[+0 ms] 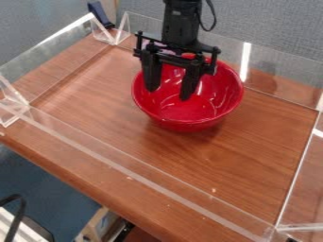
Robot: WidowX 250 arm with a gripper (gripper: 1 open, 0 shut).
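A red bowl [190, 111] sits on the wooden tabletop toward the back, right of centre. My black gripper [169, 87] hangs over it from above, its two fingers spread apart and pointing down into the bowl's left half. I see nothing between the fingers. The back part of the bowl is partly hidden behind the gripper.
Clear plastic walls surround the wooden table [113, 151], with a grey wall behind. The front and left of the tabletop are bare. A dark cable and some equipment sit off the table at the lower left.
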